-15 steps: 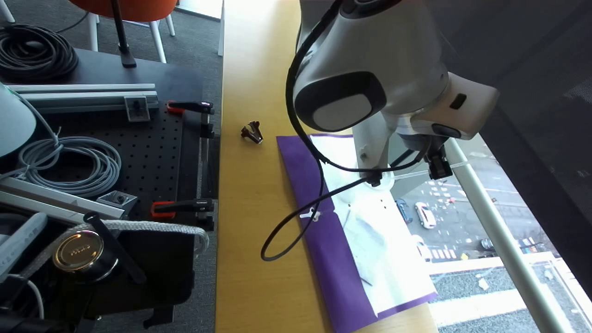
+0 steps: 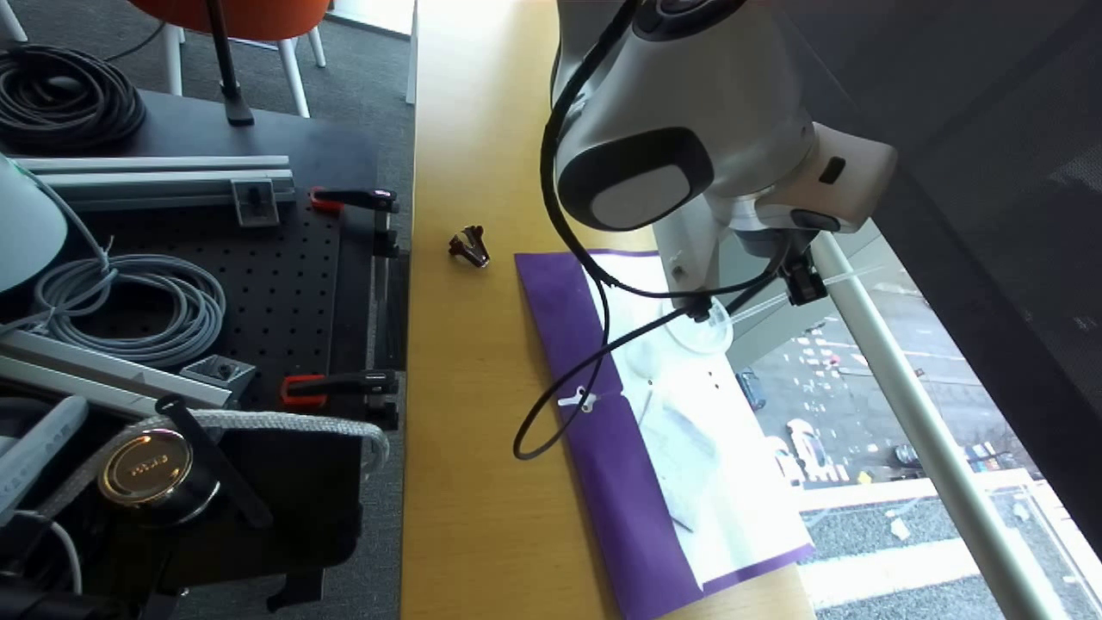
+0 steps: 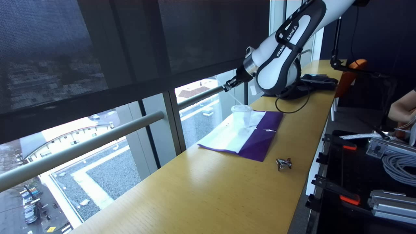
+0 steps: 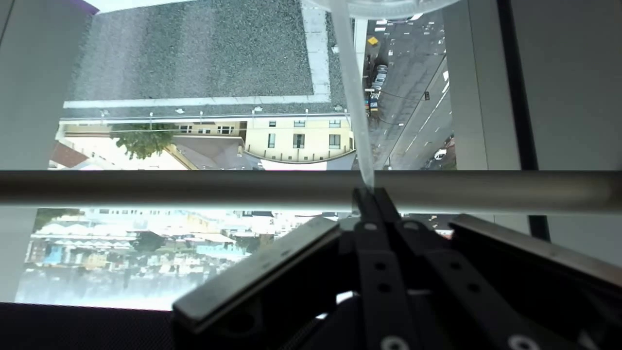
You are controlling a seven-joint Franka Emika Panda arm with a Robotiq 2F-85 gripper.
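Note:
A clear plastic cup (image 3: pixel 242 117) with a lid stands on white paper over a purple folder (image 3: pixel 255 144). A thin translucent straw (image 4: pixel 351 76) slants out of the cup toward the window. Its upper part meets the fingertips of my gripper, which is shut on it. In exterior view 1 the straw (image 2: pixel 853 274) also shows past the far side of the gripper (image 2: pixel 806 284). Only the edge of the cup's lid (image 4: pixel 396 10) appears at the top of the wrist view. The arm partly covers the cup in exterior view 1.
A metal rail (image 3: pixel 85 146) runs along the window, close to the gripper. A staple remover (image 2: pixel 470 246) and a small white key-like piece (image 2: pixel 578 399) lie on the table side. The arm's cable (image 2: pixel 537 434) loops above the folder. The near tabletop (image 3: pixel 187 195) is clear.
The gripper and wrist have shifted a little to the left and up in exterior view 1. The cable loop has swung, and more of the cup shows. The straw still crosses the gripper.

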